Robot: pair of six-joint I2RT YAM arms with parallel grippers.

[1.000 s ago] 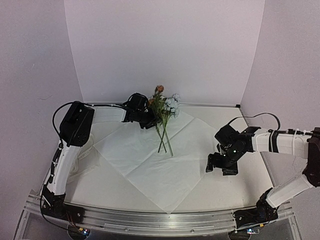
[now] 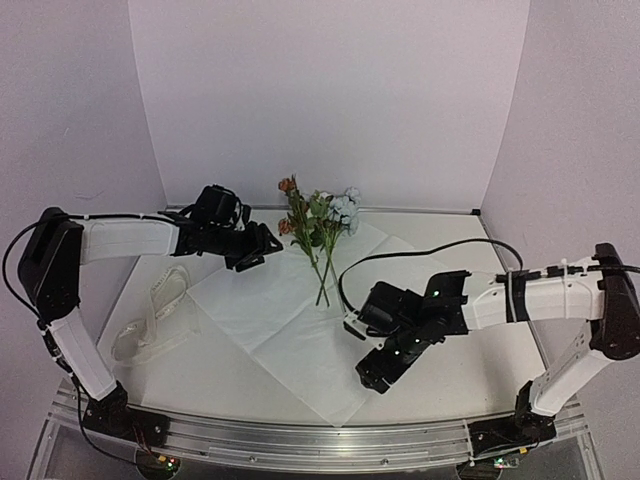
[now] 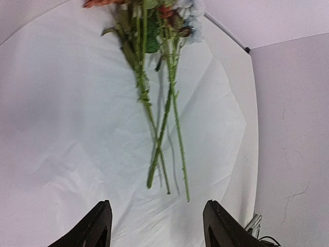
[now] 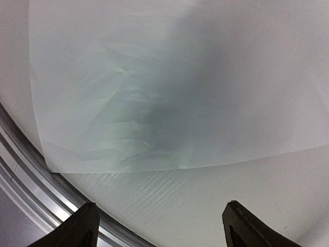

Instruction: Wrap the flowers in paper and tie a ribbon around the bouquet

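The fake flowers [image 2: 322, 222], orange and pale blue with green leaves, lie on white wrapping paper [image 2: 265, 320], blooms toward the back wall. Their green stems [image 3: 163, 123] cross low down in the left wrist view, bare ends pointing to the front. To the left of the flowers, apart from them, my left gripper [image 2: 270, 250] is open and empty. My right gripper [image 2: 365, 350] also stands open, above the paper's front right edge. Between its wide-set fingers [image 4: 85, 224] only paper and table show.
A pale, loosely coiled ribbon or strap [image 2: 160, 300] lies on the table left of the paper. A metal rail [image 2: 310, 440] runs along the front edge. Walls close off the back and sides. The paper's front part is clear.
My left gripper has drawn back leftward from the flowers, which it stood against. The orange blooms sit farther left than a second ago. My right gripper has moved left and forward, over the paper.
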